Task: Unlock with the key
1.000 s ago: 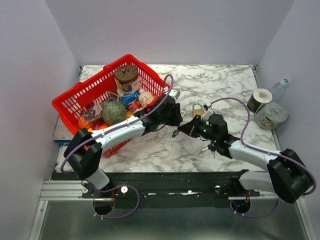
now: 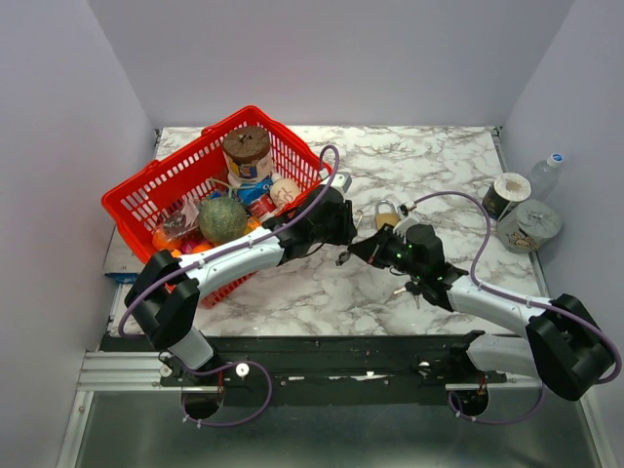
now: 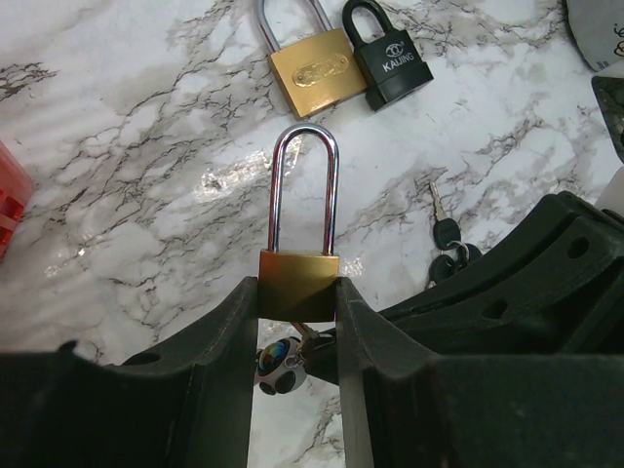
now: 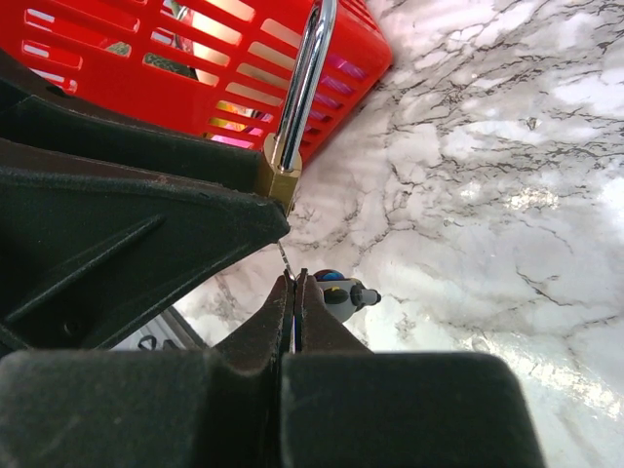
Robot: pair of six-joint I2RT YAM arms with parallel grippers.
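In the left wrist view, my left gripper is shut on the body of a brass padlock [image 3: 298, 268]. Its long chrome shackle [image 3: 332, 190] points away from the fingers, both legs meeting the body. My right gripper is shut on a thin key [image 4: 284, 256], whose blade runs from the fingertips toward the padlock's underside, beside the left fingers [image 4: 224, 219]. How deep the blade sits in the keyhole cannot be told. A round multicoloured key fob [image 4: 341, 294] hangs by the right fingertips.
Another brass padlock [image 3: 317, 70] and a black padlock [image 3: 393, 68] lie on the marble table. Loose keys [image 3: 447, 232] rest near the right arm. A full red basket [image 2: 156, 185] stands at the left, cans [image 2: 527, 224] at the right. The table's back middle is clear.
The right forearm has shifted very slightly and the fob has moved a touch. Both grippers stay close together at the padlock; the left arm looks still.
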